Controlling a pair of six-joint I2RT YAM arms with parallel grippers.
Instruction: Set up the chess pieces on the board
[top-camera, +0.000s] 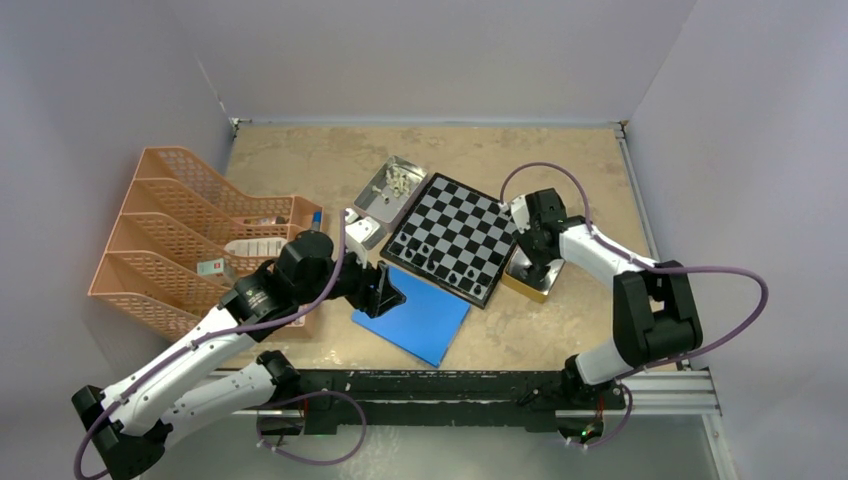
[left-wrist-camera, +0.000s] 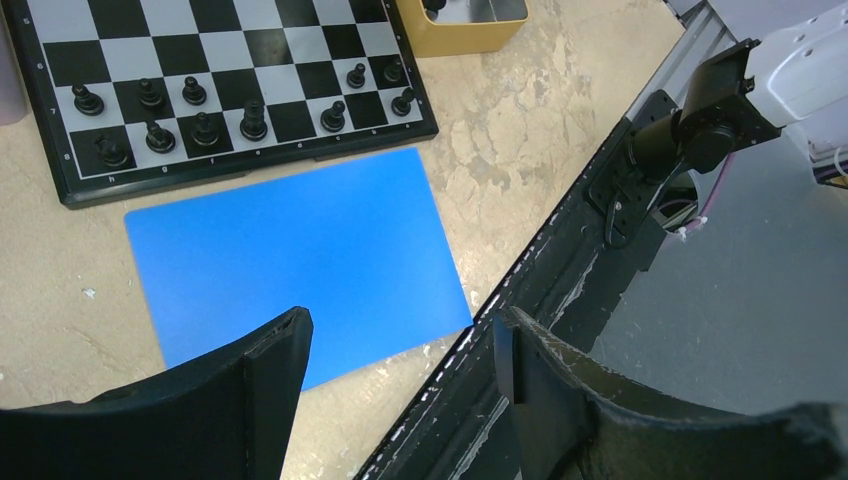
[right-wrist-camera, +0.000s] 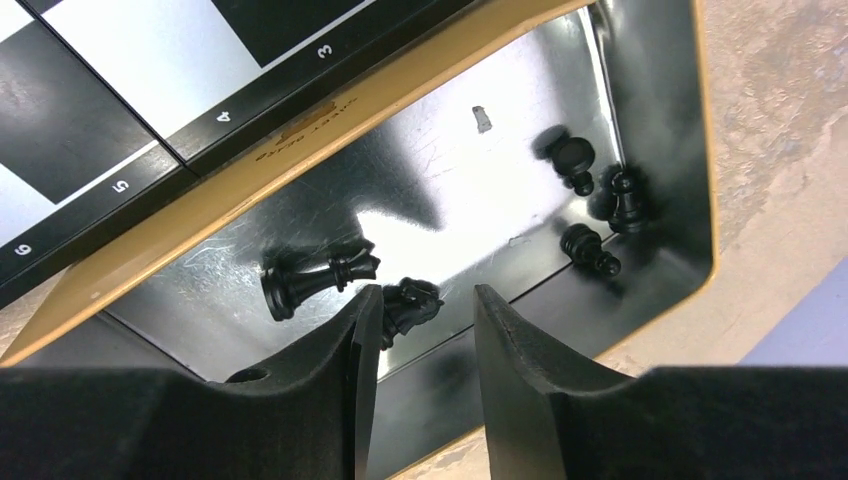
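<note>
The chessboard carries two rows of black pieces along the edge by the blue mat. My right gripper is over the yellow tin, its fingers apart. A lying black piece, apparently a knight, is partly behind its left finger; whether they touch is unclear. A taller black piece lies left of it, and smaller ones lie at the tin's right end. My left gripper hangs open above the blue mat, nothing between its fingers.
A silver tin with white pieces is beside the board. An orange slotted rack fills the left side. The back of the table is clear; the front rail runs below the mat.
</note>
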